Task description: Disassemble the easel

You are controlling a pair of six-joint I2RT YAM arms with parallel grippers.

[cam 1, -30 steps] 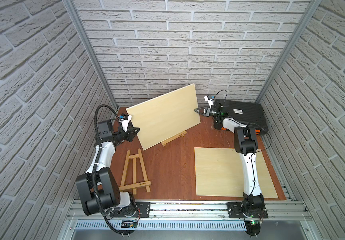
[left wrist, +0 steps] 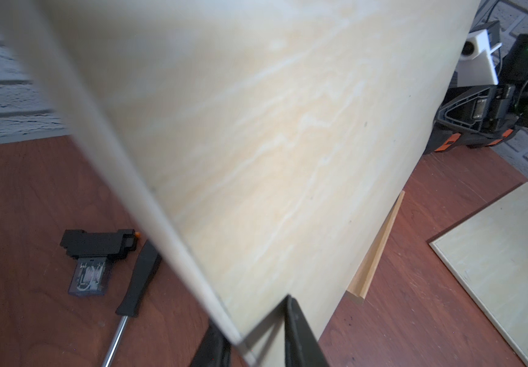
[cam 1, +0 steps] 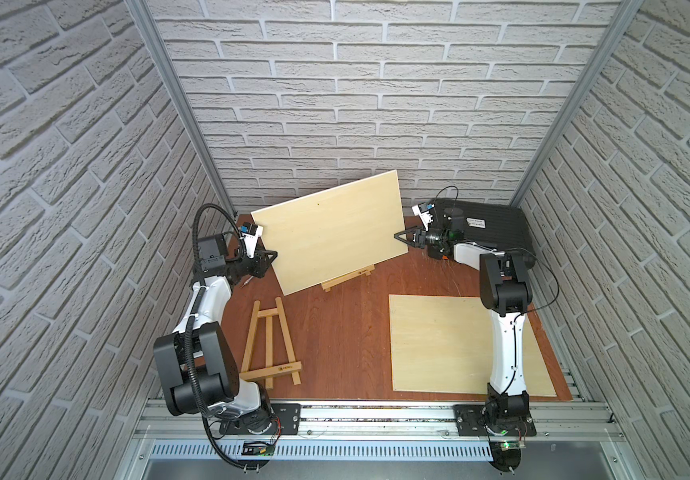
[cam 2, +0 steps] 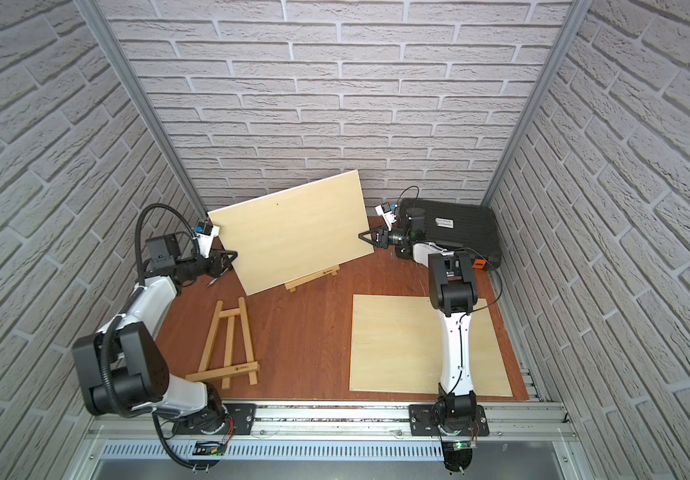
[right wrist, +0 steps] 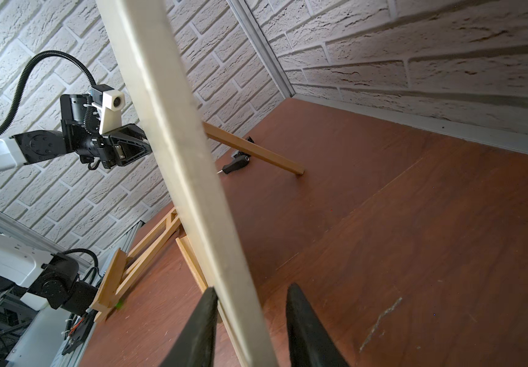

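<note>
A large plywood board [cam 1: 329, 232] hangs tilted across the back middle, between my grippers. My left gripper [cam 1: 271, 257] is at its left edge; in the left wrist view the edge lies between its blurred fingers. My right gripper [cam 1: 401, 237] is at the right edge, which rests against one finger in the right wrist view, with space to the other. A wooden ledge piece [cam 1: 345, 278] lies below the board, partly hidden. A wooden easel frame [cam 1: 287, 336] lies flat at the front left.
A second board [cam 1: 441, 344] lies flat at the front right. A black case [cam 1: 489, 216] fills the back right. A screwdriver [left wrist: 137, 284] and a black tool [left wrist: 97, 244] lie at the back left. The front middle is bare.
Over the last second the board's right end has shifted slightly right and down with my right gripper, and its left end slightly toward the back with my left gripper.
</note>
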